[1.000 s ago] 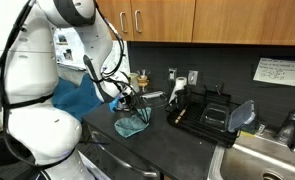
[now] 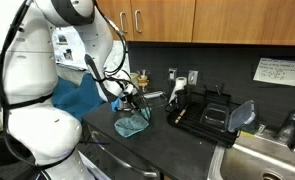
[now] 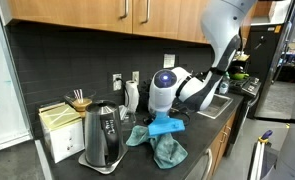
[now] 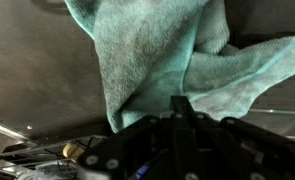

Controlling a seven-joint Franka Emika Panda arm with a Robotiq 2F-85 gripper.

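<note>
A teal cloth [image 2: 133, 122] lies crumpled on the dark counter, at the left in exterior view 1. From the other side, in exterior view 2, the same cloth [image 3: 170, 152] spreads in folds beneath the arm's wrist. The cloth [image 4: 152, 50] fills much of the wrist view, with creases running toward the fingertips. My gripper is shut, its tips low over the cloth. Whether a thin fold is pinched between the fingers cannot be made out.
A black dish rack [image 2: 205, 118] and the sink [image 2: 249, 165] are to the right in exterior view 1. A dark kettle [image 3: 103, 132] and a white box with a yellow-green top stand near the cloth in exterior view 2. Bare counter [image 2: 172, 150] lies between cloth and sink.
The arm's wrist and gripper look slightly shifted over the cloth. The cloth stays in about the same place, and the rest of the counter looks unchanged.
</note>
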